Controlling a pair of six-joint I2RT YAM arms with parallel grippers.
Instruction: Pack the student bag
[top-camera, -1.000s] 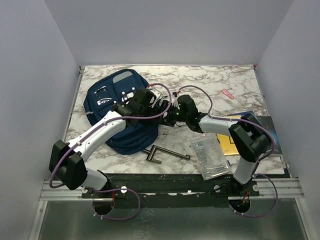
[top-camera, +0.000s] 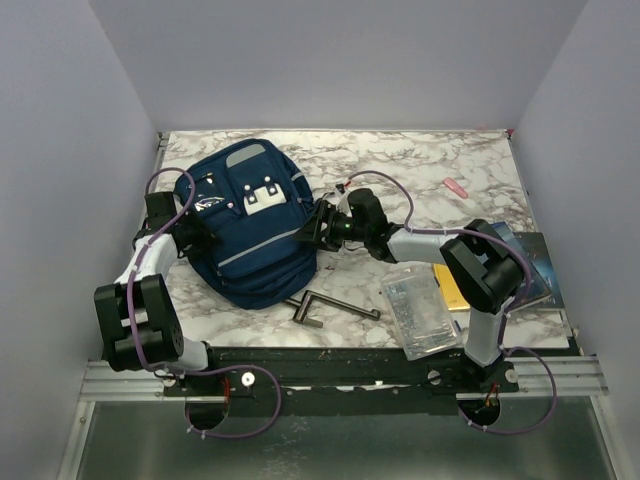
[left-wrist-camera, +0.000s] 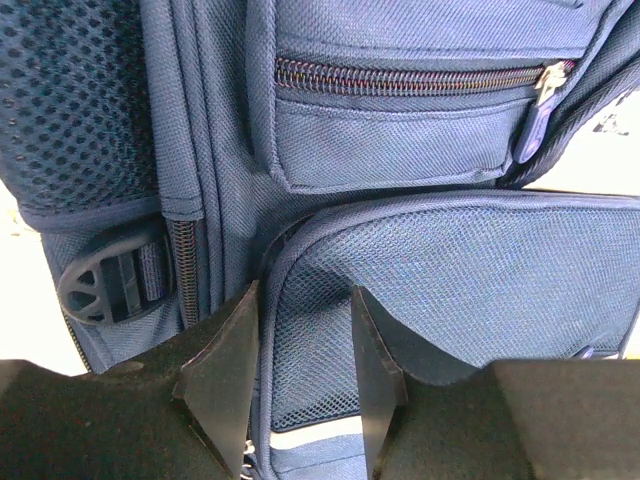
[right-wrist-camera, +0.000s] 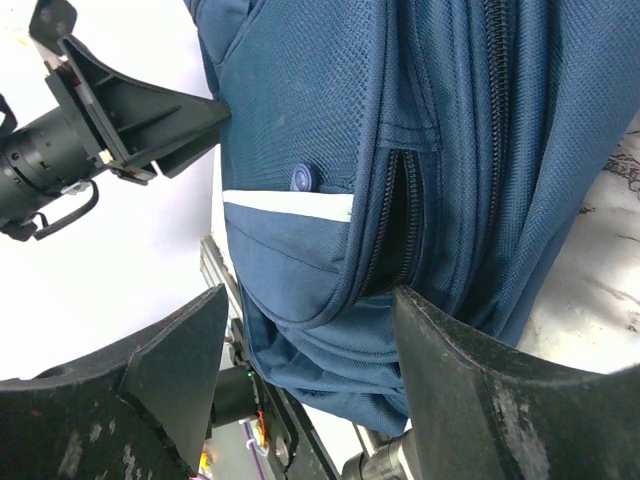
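Note:
The navy student bag (top-camera: 255, 240) lies on the left half of the marble table. My left gripper (top-camera: 200, 240) is over its left side; in the left wrist view its fingertips (left-wrist-camera: 305, 300), slightly apart, sit at the curved edge of a mesh pocket (left-wrist-camera: 460, 280), below a zipped pouch (left-wrist-camera: 420, 135). My right gripper (top-camera: 325, 225) is at the bag's right side, its fingers open over the zippered edge of the fabric (right-wrist-camera: 300, 240) in the right wrist view.
At the right lie a clear pouch (top-camera: 420, 315), a yellow item (top-camera: 450, 290), dark books (top-camera: 545, 260) and a small pink item (top-camera: 455, 187). The back middle is clear.
My left gripper has moved from the bag's upper right, beside the right gripper, across to its left side. The right arm has shifted slightly.

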